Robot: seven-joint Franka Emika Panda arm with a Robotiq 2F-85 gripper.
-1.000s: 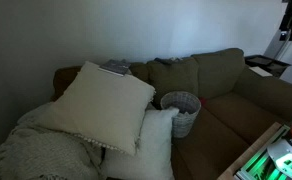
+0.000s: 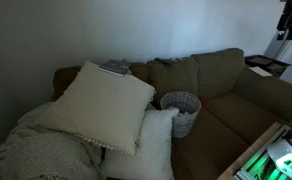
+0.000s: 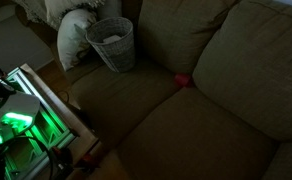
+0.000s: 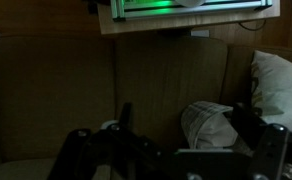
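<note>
In the wrist view my gripper stands open above the couch, its two dark fingers wide apart with nothing between them. Below and to the right in that view is a grey-white wicker basket (image 4: 201, 122), partly covered by the gripper's body. The basket (image 2: 181, 114) stands upright on the brown couch seat beside a white pillow (image 2: 154, 145). Something pale (image 3: 111, 39) shows inside the basket (image 3: 114, 52). A small red item (image 3: 183, 80) lies where seat and backrest meet, apart from the basket.
A large cream pillow (image 2: 101, 105) leans at the couch's left, by a fluffy throw (image 2: 41, 155). The robot base, lit green, stands on a wooden table (image 3: 76, 125) before the couch. Much of the brown seat (image 3: 196, 140) is clear. The light is dim.
</note>
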